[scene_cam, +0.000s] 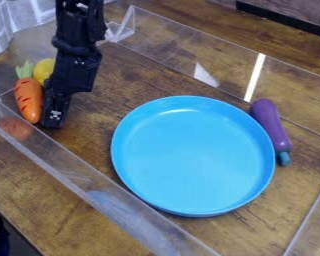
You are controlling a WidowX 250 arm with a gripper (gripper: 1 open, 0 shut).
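Observation:
The black gripper [53, 111] reaches down from the top left to the tabletop, its tips low just right of an orange carrot [29, 99] with a green top. It looks shut, though its dark tips are hard to make out; nothing clearly shows between them. A yellow object [44, 70], partly behind the arm, lies above the carrot.
A large blue plate [192, 155] fills the centre right. A purple eggplant [270, 128] lies right of it. Clear plastic walls border the wooden table [149, 70]. Bare wood lies above the plate.

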